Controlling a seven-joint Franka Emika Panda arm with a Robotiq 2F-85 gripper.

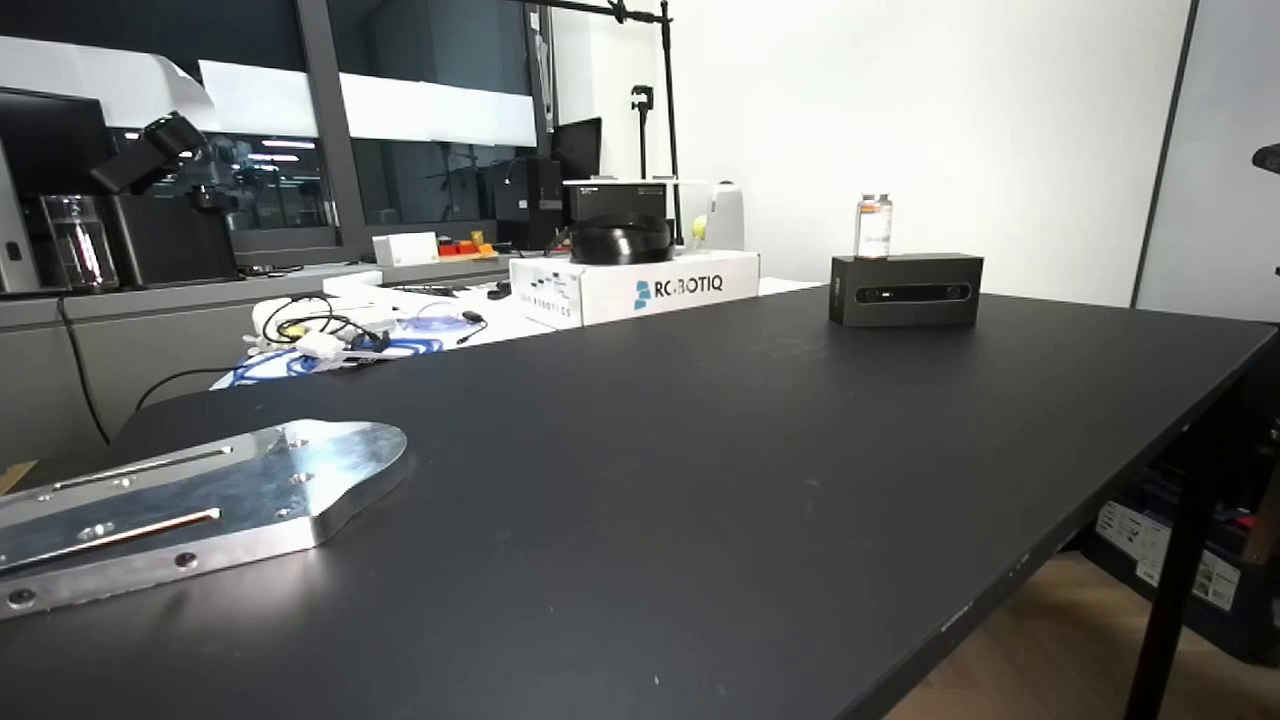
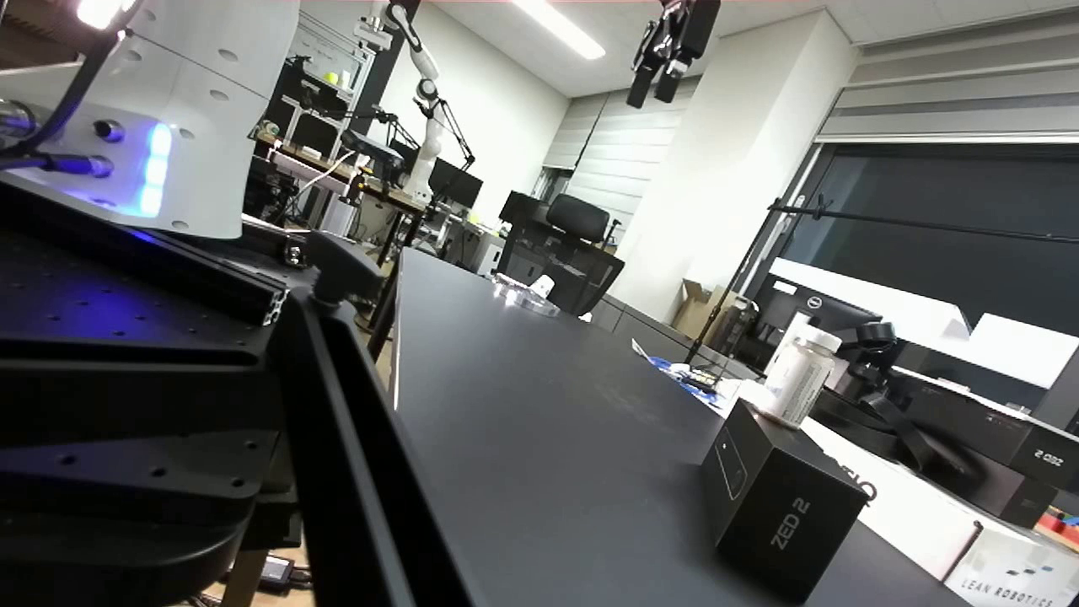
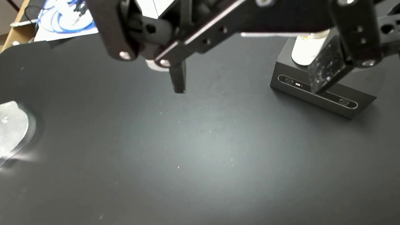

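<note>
On the black table a dark ZED 2 box (image 1: 906, 292) stands near the far edge, its label (image 2: 790, 524) facing the second exterior view. Upright on top of the box is a small bottle (image 1: 873, 227), seen with a white cap in the second exterior view. My gripper (image 2: 655, 89) hangs high above the table, pointing down, apart from both. In the wrist view its fingers (image 3: 178, 77) are spread wide and nothing sits between them. One finger there covers part of the box front (image 3: 317, 91) and overlaps the bottle (image 3: 306, 50).
A shiny metal plate (image 1: 216, 498) lies at the table's other end. Behind the table are a white Robotiq carton (image 1: 672, 288) and tangled cables (image 1: 318, 342). Between plate and box the tabletop (image 1: 624, 480) is bare.
</note>
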